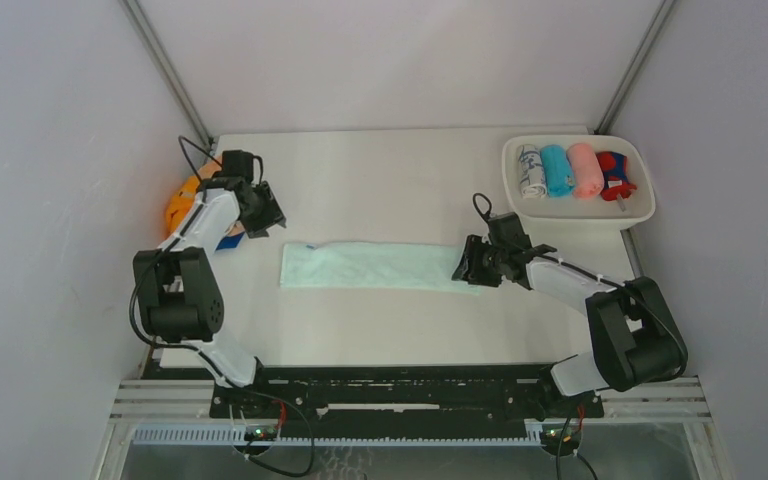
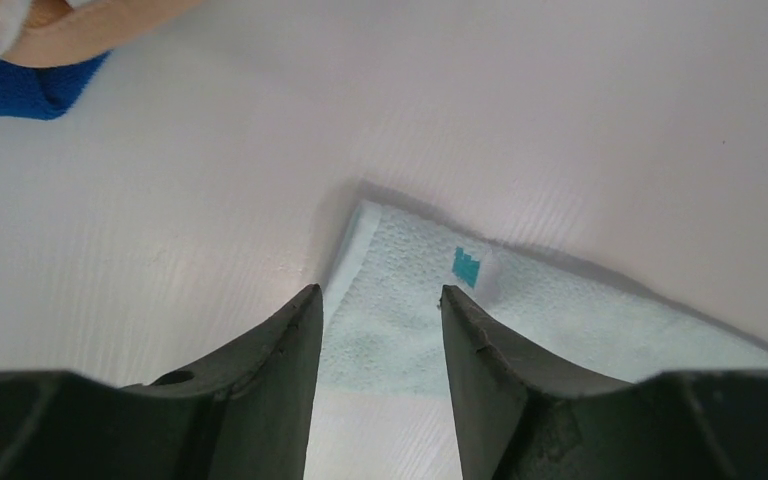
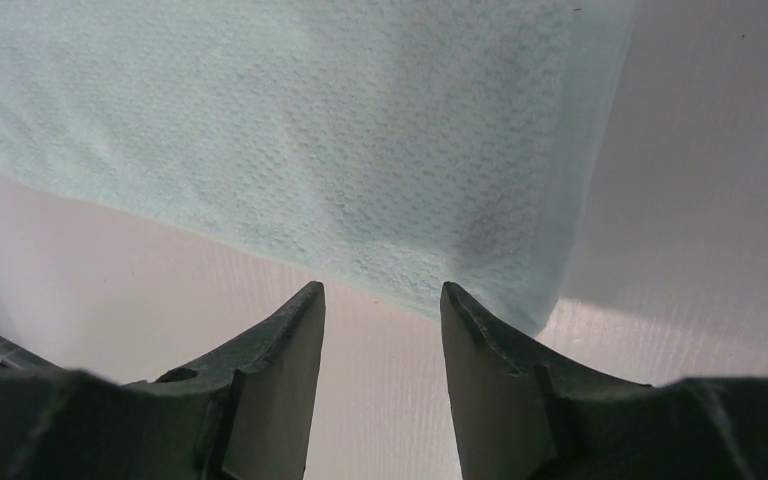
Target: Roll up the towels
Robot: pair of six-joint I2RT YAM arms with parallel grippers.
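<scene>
A pale mint towel point(image 1: 370, 266) lies flat in a long, narrow strip across the table. Its left end, with a small teal tag point(image 2: 466, 267), shows in the left wrist view. My left gripper point(image 1: 275, 228) is open and empty, up and to the left of that end, with table between them in the top view. Over the towel's right end is my right gripper point(image 1: 467, 277), hiding part of it from above. Its fingers point(image 3: 285, 370) stand apart with nothing between them; the towel's near edge and right corner point(image 3: 538, 318) lie just beyond the fingertips.
In a white bin point(image 1: 580, 212) at the back right lie several rolled towels, among them a blue roll point(image 1: 557, 170) and a pink roll point(image 1: 586, 170). An orange cloth point(image 1: 182, 204) is piled at the left edge, partly behind the left arm. The table's middle back and front are clear.
</scene>
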